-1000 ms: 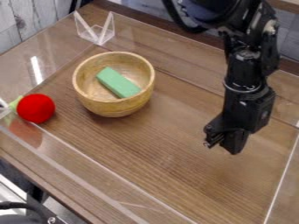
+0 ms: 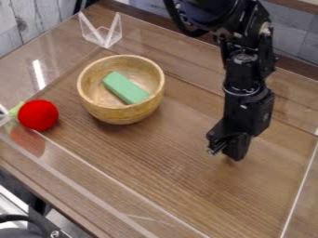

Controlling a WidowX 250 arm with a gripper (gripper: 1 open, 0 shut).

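Observation:
My black gripper (image 2: 231, 145) hangs low over the wooden table (image 2: 162, 195) on the right side, its fingers pointing down toward the bare surface. Nothing shows between the fingers, and their opening is hard to make out. To its upper left a wooden bowl (image 2: 147, 110) holds a green block (image 2: 125, 86). A red ball (image 2: 37, 114) sits at the far left, with a pale green and white object partly visible behind it.
A white wire-like object (image 2: 99, 30) stands at the back left. The front and middle of the table are clear. A grey tiled area lies beyond the table at the upper left.
The gripper has shifted a little to the left over the past second. The bowl, block and ball have not moved.

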